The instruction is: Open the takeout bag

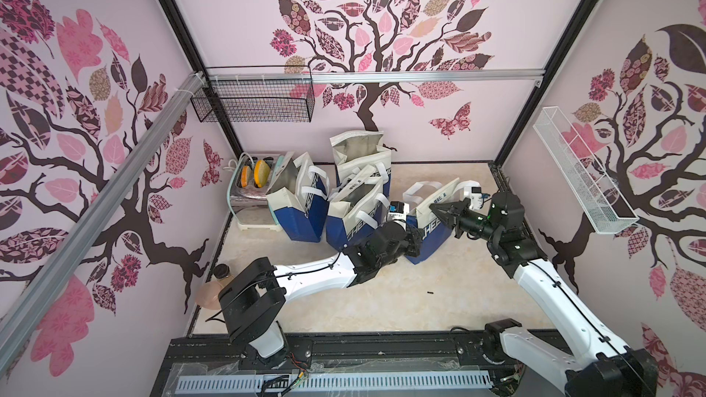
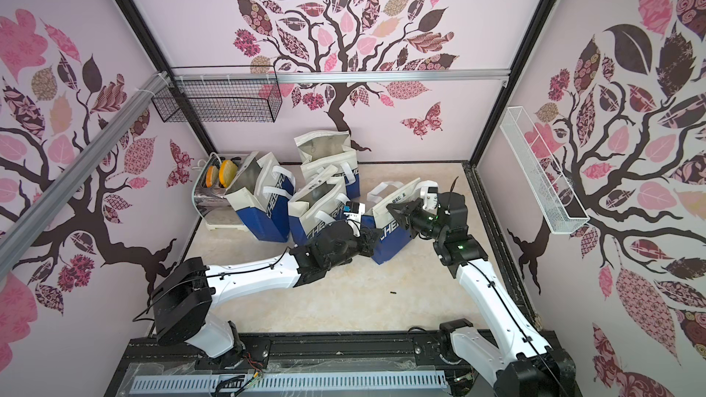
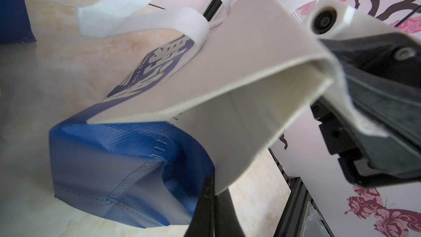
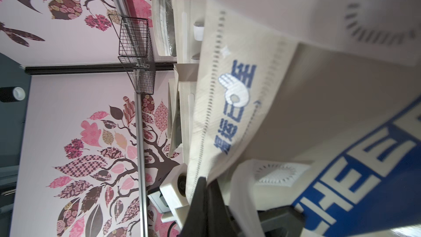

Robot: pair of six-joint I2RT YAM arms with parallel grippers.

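The blue and cream takeout bag [image 1: 430, 239] stands at the right of the bag group, its cream top folded and handles raised. My left gripper is shut at the bag's side, by the lower edge of the cream flap in the left wrist view; whether it pinches that edge is unclear. My right gripper is shut at the printed cream top band [image 4: 232, 101], its tips against the band's edge; anything thin between them is hard to tell. In both top views the two grippers flank this bag closely.
Several other bags [image 1: 298, 217] stand close on the left and behind, beside a rack with yellow items [image 1: 261, 172]. Wire baskets hang on the back rail [image 1: 253, 99] and right wall [image 1: 584, 176]. The front and right of the table [image 1: 456, 301] are clear.
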